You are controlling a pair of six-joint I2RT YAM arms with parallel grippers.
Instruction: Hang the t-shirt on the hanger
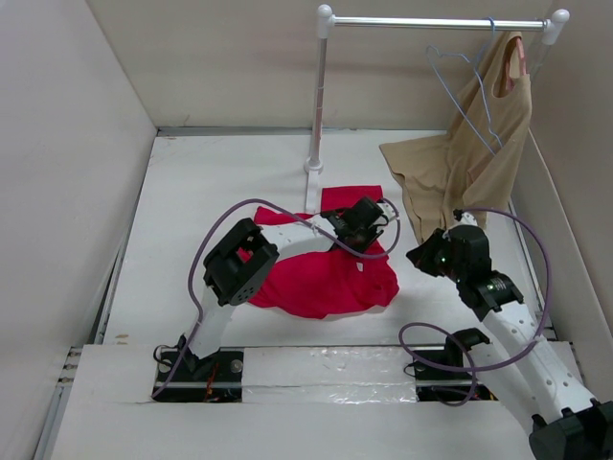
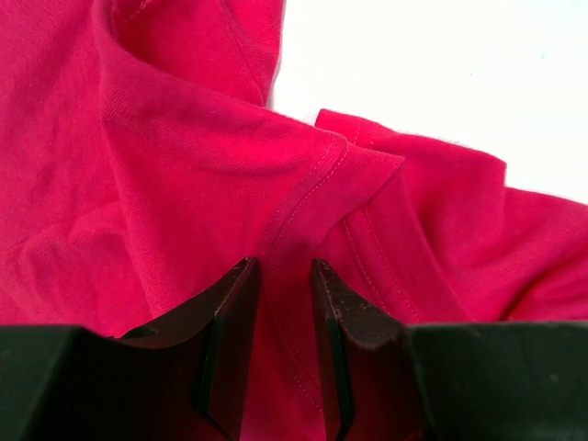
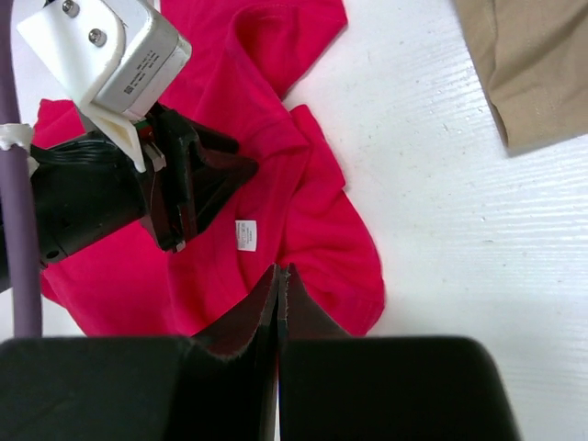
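Observation:
A red T-shirt lies crumpled on the white table. My left gripper hangs over its folded upper right part, fingers parted, with red fabric below and nothing clearly held. My right gripper is shut with nothing showing between its fingers; in the top view it is at the right, apart from the shirt. A blue hanger hangs from the rail at the back right.
A tan garment hangs on the rail's right end and spreads onto the table. A rail post stands behind the red shirt. The table's left part is clear.

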